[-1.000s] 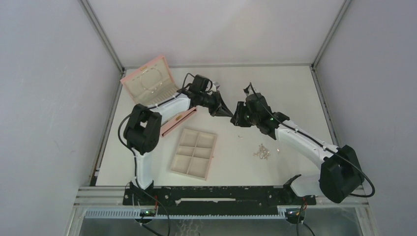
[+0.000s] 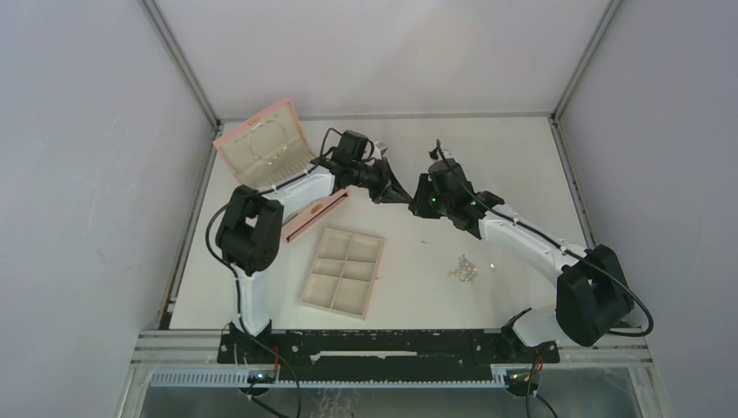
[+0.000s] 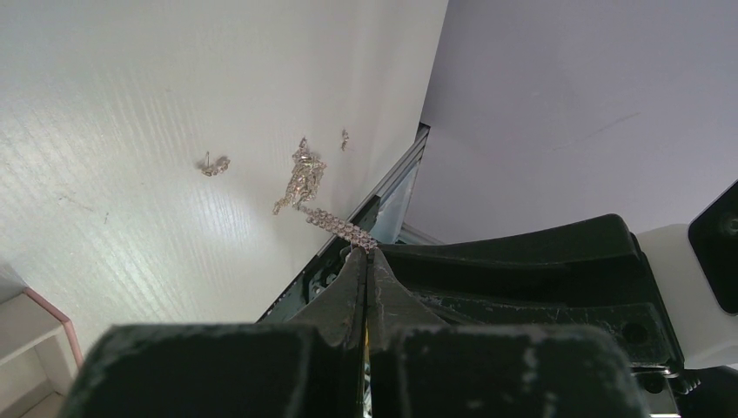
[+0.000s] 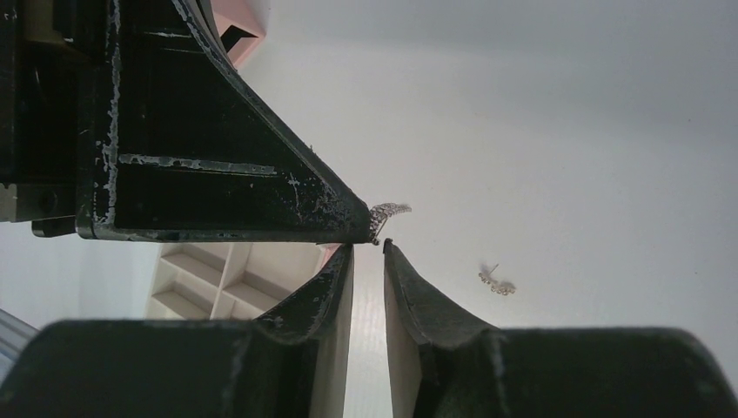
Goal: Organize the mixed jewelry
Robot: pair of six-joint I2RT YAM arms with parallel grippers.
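In the left wrist view, my left gripper is shut with a small sparkling earring [image 3: 341,227] sticking out at its tips. The right wrist view shows the same earring [image 4: 388,210] at the left gripper's tip, its thin post pointing down. My right gripper is partly open just below, a narrow gap between its fingertips and nothing clearly gripped. From above, the two grippers meet tip to tip over the table. A matching earring [image 4: 498,282] lies on the tabletop. A tangled chain pile [image 2: 466,268] and a tiny piece [image 2: 493,267] rest at the right.
An empty-looking divided tray [image 2: 358,247] lies left of centre. Behind the left arm stands an open pink jewelry box [image 2: 318,215], its lid [image 2: 252,148] holding a looped piece. The far right tabletop is clear.
My right gripper has moved slightly toward the back in the top view, staying by the left gripper's tips. The left arm has barely shifted; the pieces on the table lie unchanged.
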